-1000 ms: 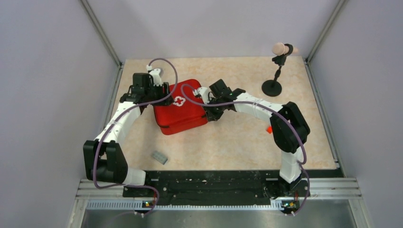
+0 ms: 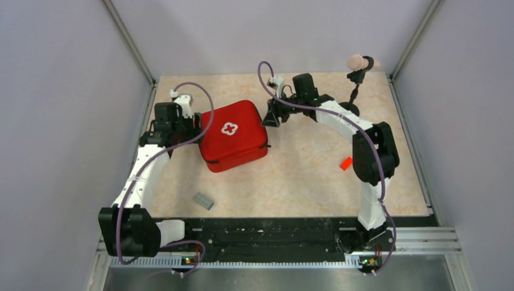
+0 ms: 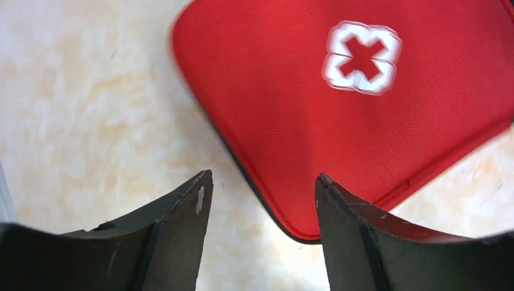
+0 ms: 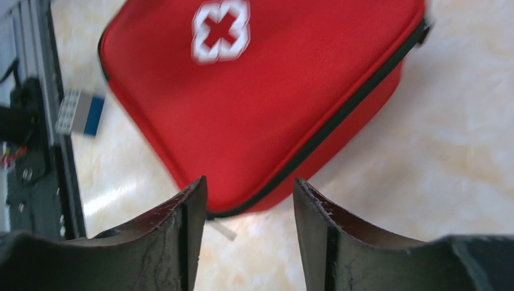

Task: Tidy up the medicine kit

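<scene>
The red medicine kit (image 2: 235,142), marked with a white cross emblem, lies closed on the left half of the table, turned at a slant. At its left side my left gripper (image 2: 196,130) stands open. In the left wrist view, a corner of the kit (image 3: 291,157) shows beyond that gripper's parted fingers (image 3: 194,212). My right gripper (image 2: 273,120), also open, is by the kit's right side. A dark zipper seam runs along the kit's edge in the right wrist view, beyond the separated fingers (image 4: 193,218). Neither gripper holds anything.
A grey box (image 2: 203,200) rests near the front left. Toward the right lie a small red-orange block (image 2: 346,163) and, at the back, a black stand (image 2: 357,79) with a pinkish top. The middle and front right are mostly clear.
My left gripper has gone from over the kit to its left side. The right gripper has moved from the kit's front right corner back along its right side. The kit has barely shifted.
</scene>
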